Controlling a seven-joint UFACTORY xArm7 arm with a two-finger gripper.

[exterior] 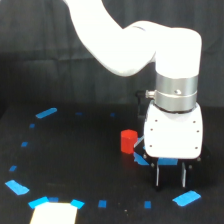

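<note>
The white robot arm comes down from the top of the view to my gripper [170, 175], which hangs low at the right with two thin dark fingers standing apart. Nothing shows between them. A red block [129, 141] stands just left of the gripper, behind it, with blue tape behind the gripper at its foot.
The black table [100, 170] carries several blue tape marks and small squares. A pale cream object [54, 213] is at the bottom left edge, cut off by the frame. The left and middle of the table are mostly clear.
</note>
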